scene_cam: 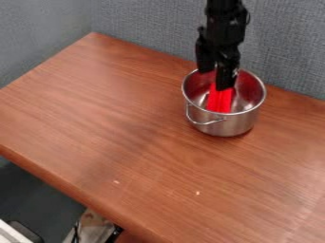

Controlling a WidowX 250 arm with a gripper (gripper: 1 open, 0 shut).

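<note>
A steel pot (237,122) with a wire handle stands on the wooden table (102,123) at the right back. Red objects (219,99) stand inside it. My black gripper (216,74) is open and reaches down over the pot to the red objects; its fingertips are partly hard to make out against the pot's interior.
A grey padded wall runs behind the table. The left and front of the table are clear. A dark gap with cables lies beyond the front left edge.
</note>
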